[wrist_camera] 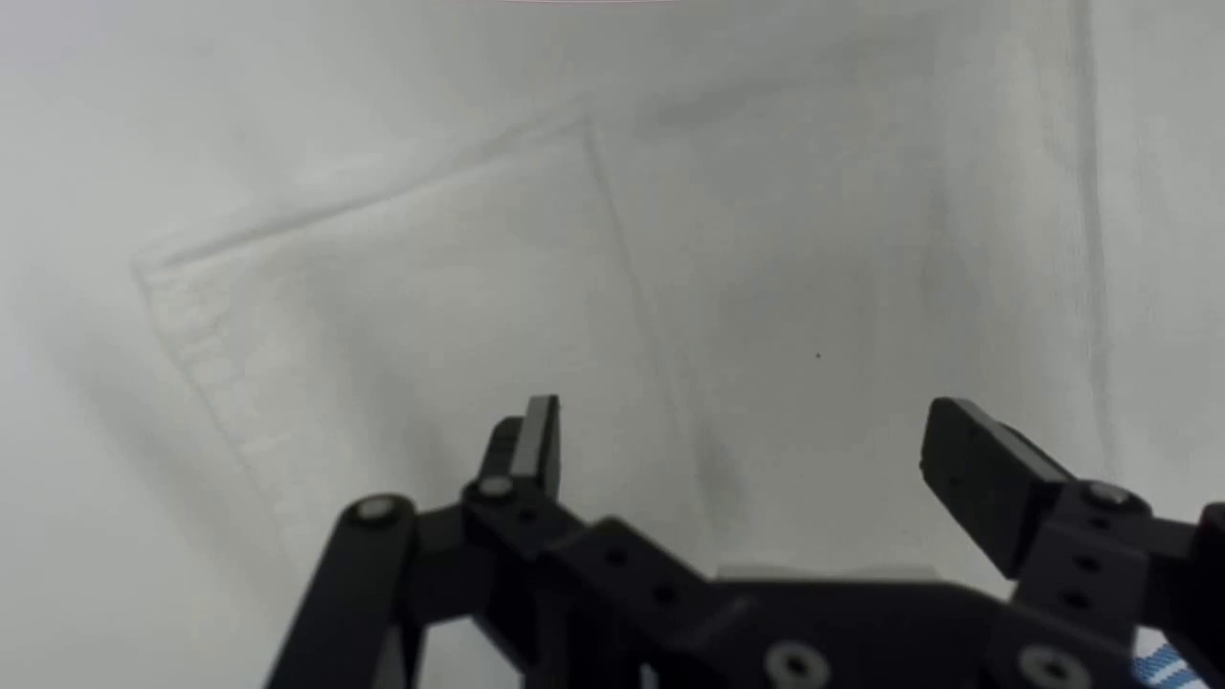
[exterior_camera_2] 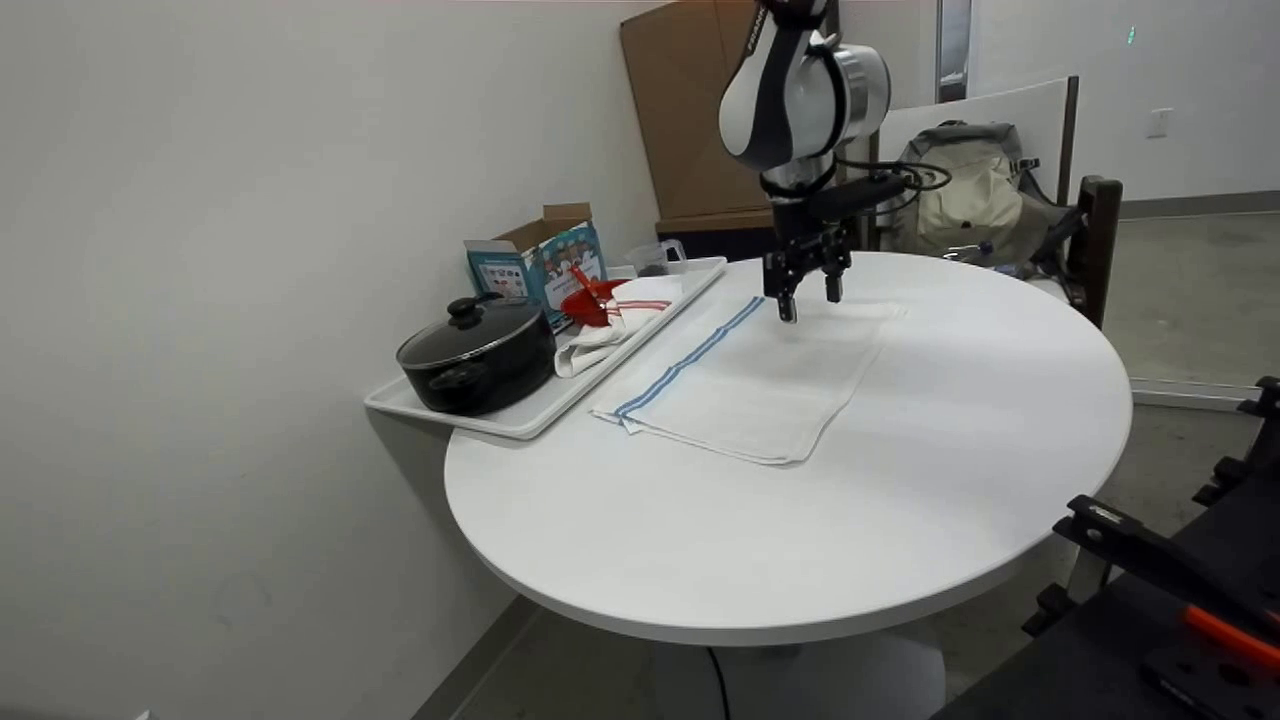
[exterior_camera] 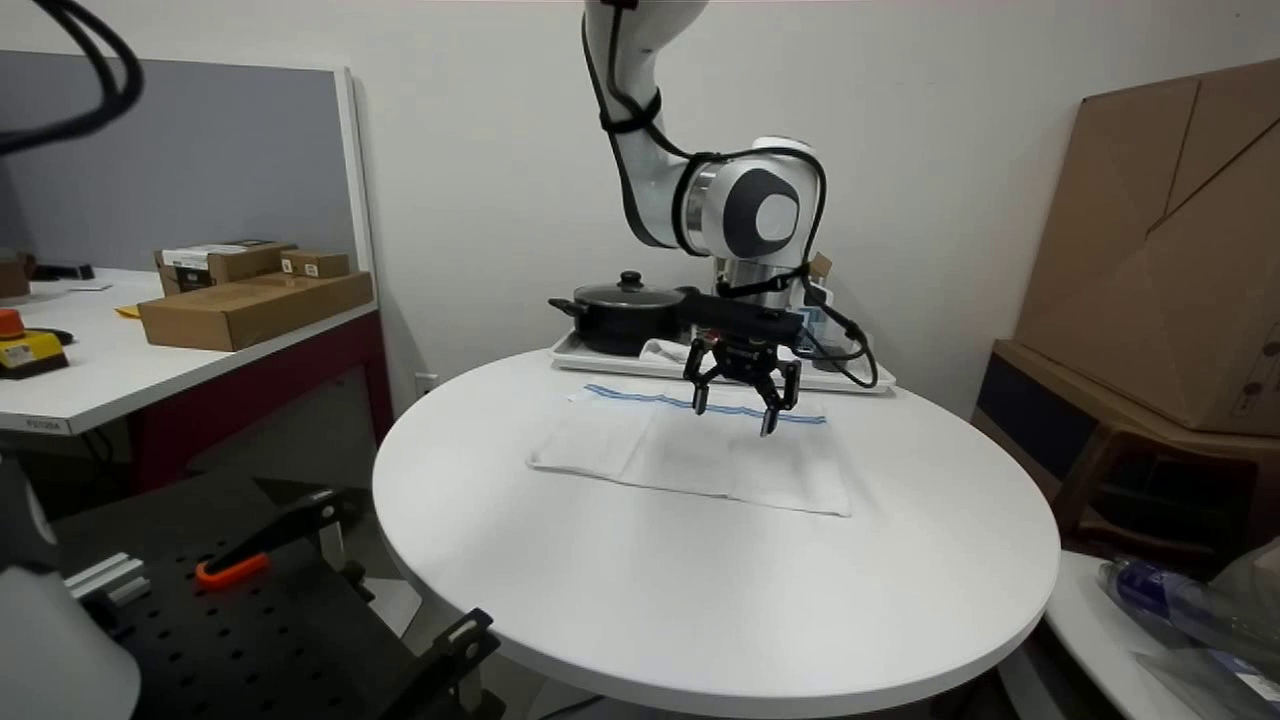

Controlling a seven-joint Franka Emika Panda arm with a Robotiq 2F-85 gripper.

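A white towel with a blue striped edge [exterior_camera: 708, 403] lies flat and folded on the round white table. Above its right part, in exterior view 1, hangs my gripper [exterior_camera: 735, 422], its fingers wide apart and empty. From exterior view 2 the gripper [exterior_camera_2: 810, 306] appears over the towel's far end, while the rest of the towel [exterior_camera_2: 744, 396] stretches toward that camera. Looking down in the wrist view, towel cloth [wrist_camera: 804, 344] with creases and a folded corner spreads under the gripper. Whether the fingertips touch the cloth I cannot tell.
Against the wall, a white tray [exterior_camera_2: 528, 422] carries a black lidded pot [exterior_camera_2: 474, 360], a red bowl [exterior_camera_2: 588, 305], a red-striped cloth [exterior_camera_2: 642, 300] and a blue box [exterior_camera_2: 564, 258]. The table's front half [exterior_camera: 720, 600] is bare.
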